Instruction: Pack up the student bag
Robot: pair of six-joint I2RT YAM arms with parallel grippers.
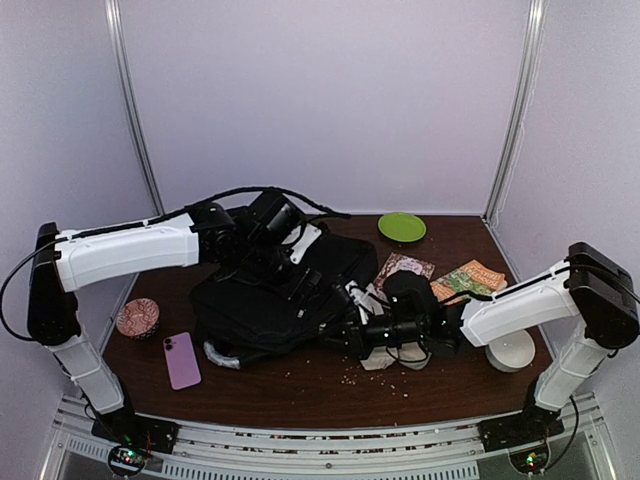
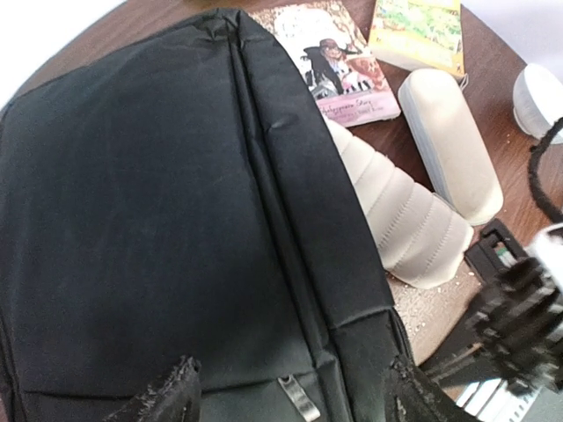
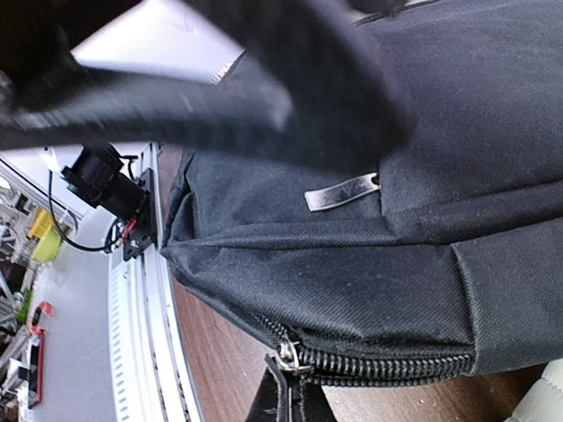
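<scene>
The black student bag [image 1: 265,312] lies on the table's middle left, and its broad panel [image 2: 149,211] fills much of the left wrist view. Over it hangs my left gripper, open, fingers wide apart around a small metal-tipped tab. At the bag's near right corner, my right gripper is shut on the zipper pull [image 3: 288,356]; the dark zipper teeth run rightward from it. Beside the bag lie a quilted cream pouch [image 2: 396,207], a cream case [image 2: 450,145], a pink-edged book [image 2: 332,66] and a yellow book [image 2: 418,33]. The bag's inside is hidden.
A purple phone [image 1: 182,361] and a patterned bowl [image 1: 138,318] sit at the left. To the right stands a white bowl [image 1: 511,348]; a green plate [image 1: 402,227] is at the back. Crumbs [image 1: 375,379] are scattered over the clear front area.
</scene>
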